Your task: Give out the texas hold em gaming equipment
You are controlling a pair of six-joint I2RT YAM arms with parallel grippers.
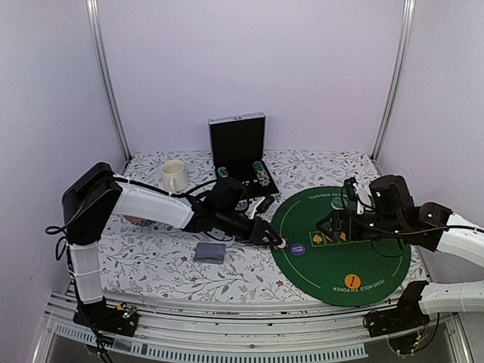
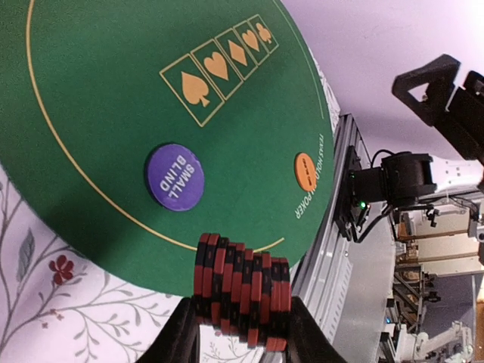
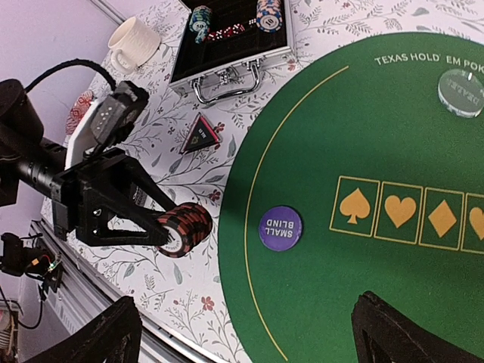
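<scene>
My left gripper (image 1: 271,239) is shut on a stack of dark red and black chips (image 2: 240,287), held at the green poker mat's left edge (image 3: 378,295). The small blind disc (image 2: 175,176) lies on the mat right of the stack, an orange disc (image 1: 352,281) near the front, a clear disc (image 3: 460,91) toward the back. My right gripper (image 1: 333,227) is open above the mat, with nothing seen between its fingers.
An open chip case (image 1: 238,142) stands at the back, a white mug (image 1: 173,175) to its left. A grey card box (image 1: 209,252) lies on the flowered cloth at front middle, with free cloth around it.
</scene>
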